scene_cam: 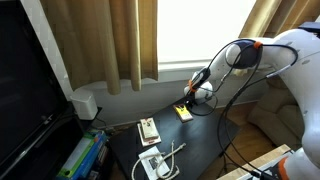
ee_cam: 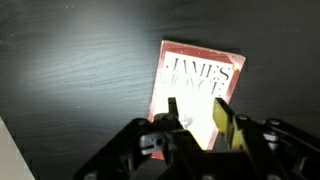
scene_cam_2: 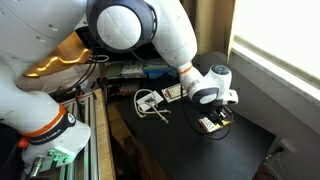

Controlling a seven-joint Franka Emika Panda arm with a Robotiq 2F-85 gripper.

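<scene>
A book (ee_cam: 195, 85) with a white cover, a reddish border and the words "JAMES JOYCE" lies flat on the dark table. In the wrist view my gripper is over its lower half, with a gap between its fingers and the cover visible through it. The gripper body hides the book's bottom end. Exterior view 1 has the gripper (scene_cam: 189, 103) just behind the small light and yellow book (scene_cam: 183, 113). From the other side, the gripper (scene_cam_2: 216, 113) is low over the book (scene_cam_2: 209, 125). Whether the fingers touch the cover, I cannot tell.
Another book (scene_cam: 149, 131) lies to the left on the table (scene_cam: 205, 138). Nearer the front are a white device (scene_cam: 154, 165) and a pale looped cable (scene_cam: 173, 158). A black cable loops around my wrist. Bare tabletop surrounds the book under the gripper.
</scene>
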